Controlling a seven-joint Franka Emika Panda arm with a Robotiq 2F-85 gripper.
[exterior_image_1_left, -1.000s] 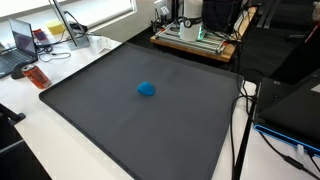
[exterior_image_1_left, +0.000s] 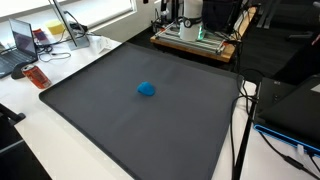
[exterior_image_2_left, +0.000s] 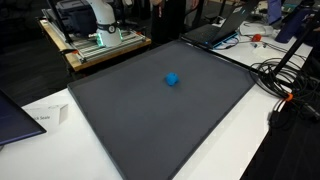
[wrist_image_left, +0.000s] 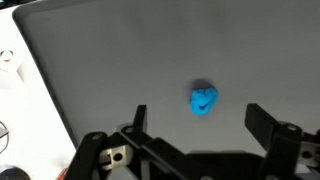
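Note:
A small crumpled bright blue thing, perhaps cloth (exterior_image_1_left: 146, 88), lies on the dark grey mat (exterior_image_1_left: 150, 125). It also shows as a blue lump (exterior_image_2_left: 171, 79) towards the far part of the mat in exterior view 2. In the wrist view, my gripper stands open, its two black fingers (wrist_image_left: 138, 119) wide apart at the bottom of the picture. The blue thing (wrist_image_left: 203, 100) appears between and slightly beyond the fingertips, well below them on the mat. Nothing is between the fingers. Neither exterior view shows the gripper clearly.
An orange-red can (exterior_image_1_left: 36, 76) stands left of the mat, near a laptop (exterior_image_1_left: 25, 42). A white container (exterior_image_1_left: 97, 44) is by the mat's far left edge. Cables (exterior_image_2_left: 285, 85) run beside the mat. The mat around the blue thing is clear.
The blue thing has stayed in place on the mat. At the top edge of exterior view 1, small dark shapes now show near the middle; what they are is unclear.

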